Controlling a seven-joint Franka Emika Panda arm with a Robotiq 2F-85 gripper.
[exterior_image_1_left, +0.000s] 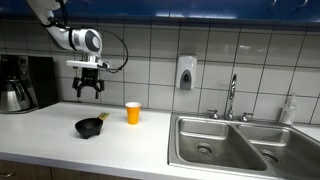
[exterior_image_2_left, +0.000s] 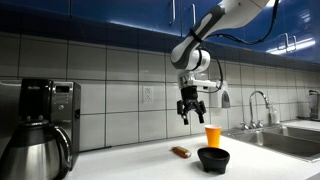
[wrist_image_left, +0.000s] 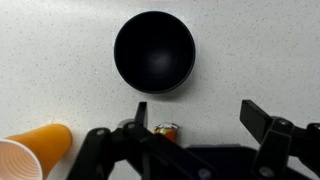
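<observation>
My gripper hangs over the left part of the counter, pointing down. It is open: in the wrist view its two fingertips stand wide apart with bare counter between them. A black bowl sits on the counter, shown above the fingers in the wrist view. An orange cup stands upright near the bowl. Beside them lies a small orange-brown item, partly hidden by the gripper in the wrist view; what it is I cannot tell. None of these touches the gripper.
A coffee maker occupies the counter's left end. To the right is a double sink with a faucet. A soap dispenser is fixed to the tiled wall, and blue cabinets run overhead. The counter front between bowl and sink is clear.
</observation>
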